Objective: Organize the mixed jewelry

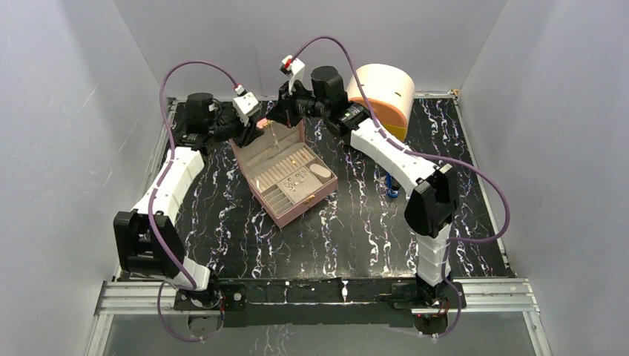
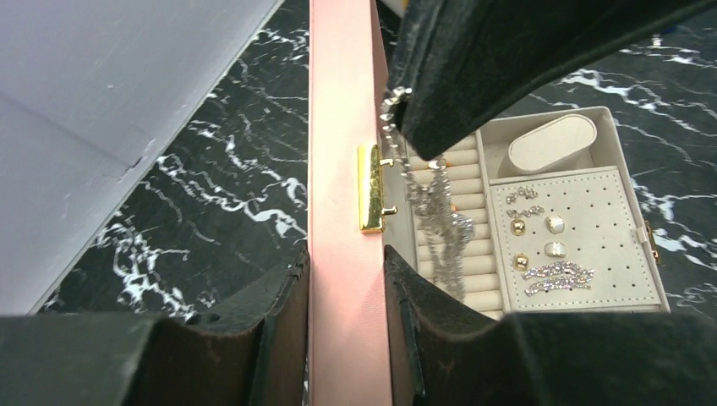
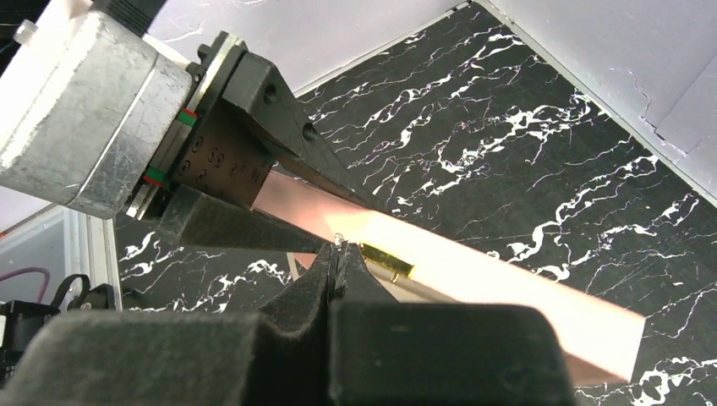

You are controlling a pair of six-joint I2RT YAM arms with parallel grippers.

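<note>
The pink jewelry box (image 1: 311,200) stands open, with rings, earrings and chains on its beige compartments. My left gripper is shut on the lid's pink edge (image 2: 342,101), beside its gold latch (image 2: 370,188). My right gripper is shut just beside that latch, with a silver chain (image 2: 397,144) at its tips, dangling over the box's interior in the left wrist view. The ring rolls and a pad with small pieces show beyond it.
A cream and orange cylindrical case (image 1: 382,85) stands at the back right, with a small blue object (image 1: 392,185) in front of it. The front and right of the marble table are mostly clear. Walls close in the back and sides.
</note>
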